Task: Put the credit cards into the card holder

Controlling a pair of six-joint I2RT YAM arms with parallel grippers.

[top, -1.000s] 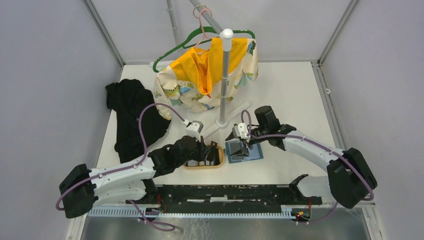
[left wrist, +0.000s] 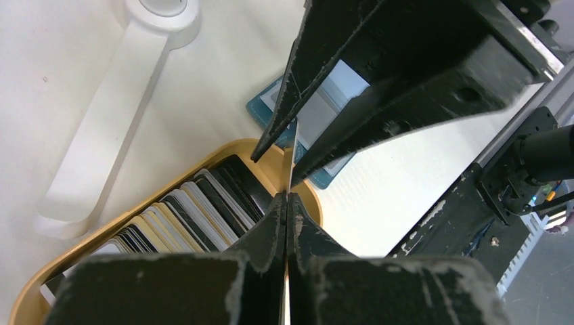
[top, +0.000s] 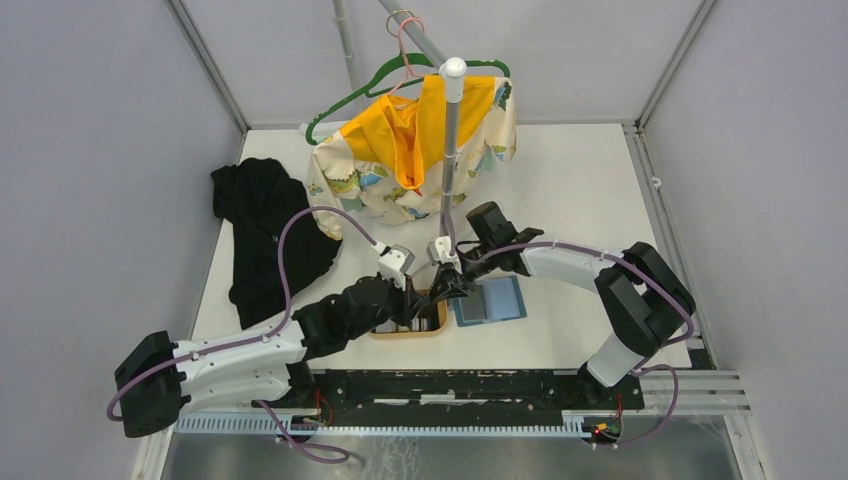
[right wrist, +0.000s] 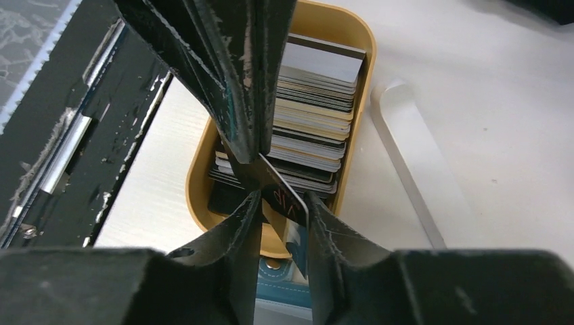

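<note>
A thin dark card is gripped by my left gripper, which is shut on its edge. In the left wrist view this card appears nearly edge-on above the tray. My right gripper is part open, with one finger on either side of the card's free end. In the right wrist view, one fingertip lies close to the card; contact cannot be told. The blue card holder lies opened flat to the right of the tray, partly behind my right gripper in the left wrist view.
The tan tray below holds a row of cards. A white stand foot lies behind it. A pole with a hanging garment and a black cloth stand farther back. The right side of the table is clear.
My right gripper has moved left from over the card holder to the card at my left gripper. The left arm stays almost in place, still with the card.
</note>
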